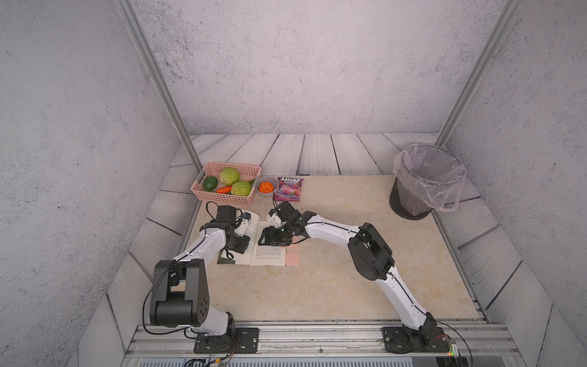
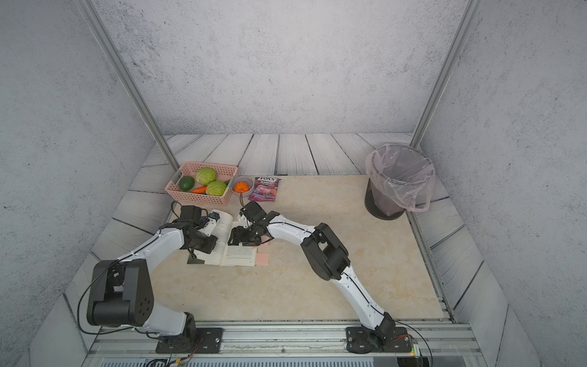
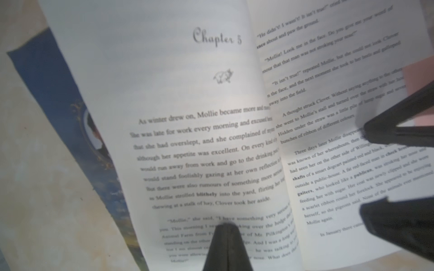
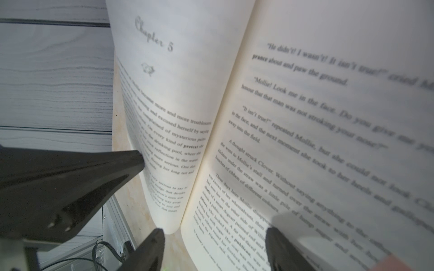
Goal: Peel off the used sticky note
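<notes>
The open book lies flat on the left of the table, pink sticky notes sticking out from its right side. My left gripper is shut over the left page, with nothing showing between its fingers. My right gripper is over the right page, its two dark fingers apart; a pink note shows just behind them at the page's edge. In the right wrist view a corner of pink paper peeks in at the bottom.
A pink basket of vegetables, a small bowl and a purple packet stand behind the book. A lined bin stands at the back right. The table's middle and right are clear.
</notes>
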